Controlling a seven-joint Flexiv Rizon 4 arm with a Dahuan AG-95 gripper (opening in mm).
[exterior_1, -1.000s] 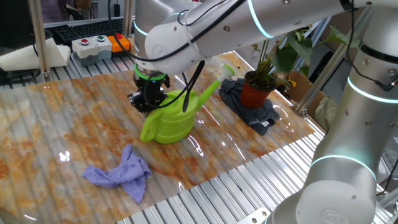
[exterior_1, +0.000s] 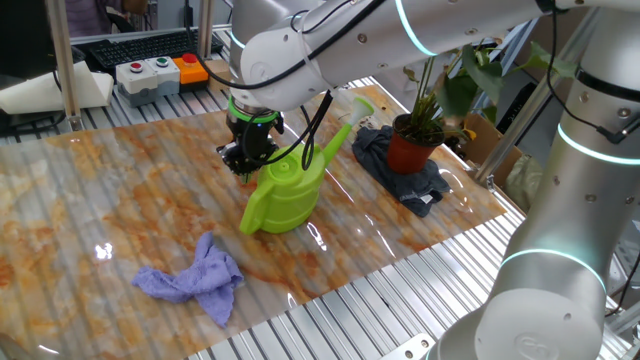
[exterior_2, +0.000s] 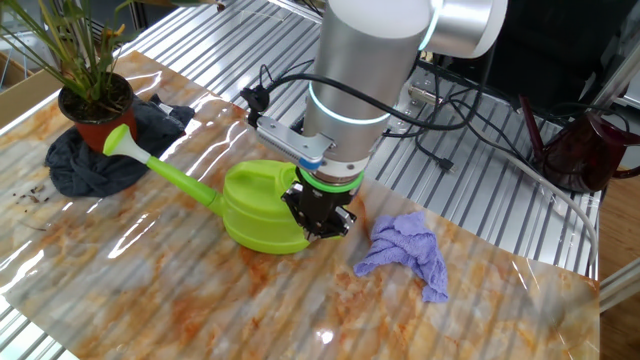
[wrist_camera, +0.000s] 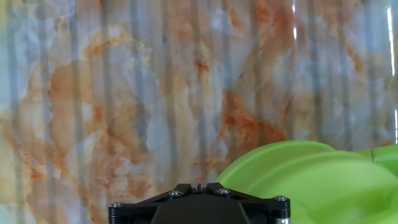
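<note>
A bright green watering can (exterior_1: 287, 195) stands upright on the marbled sheet, its pale sprinkler head (exterior_1: 362, 108) towards the potted plant. Beside the can's handle end is my gripper (exterior_2: 326, 232), pointing down; in exterior view 2 it covers part of that end. Its black fingers look drawn together in the wrist view, where nothing shows between them. The can's green body (wrist_camera: 317, 183) fills the lower right there, close against the gripper. Whether they touch cannot be told. Crumpled on the sheet lies a purple cloth (exterior_2: 404, 252), apart from the can.
A potted plant in a brown pot (exterior_1: 408, 150) sits on a dark cloth (exterior_1: 425, 187) beyond the spout. Button boxes (exterior_1: 148, 80) and a keyboard stand at the back. A dark red kettle (exterior_2: 585, 150) is off the sheet. Much of the sheet is bare.
In exterior view 1 the gripper has shifted right and the watering can has slid the same way, staying upright. The purple cloth and the plant have not moved.
</note>
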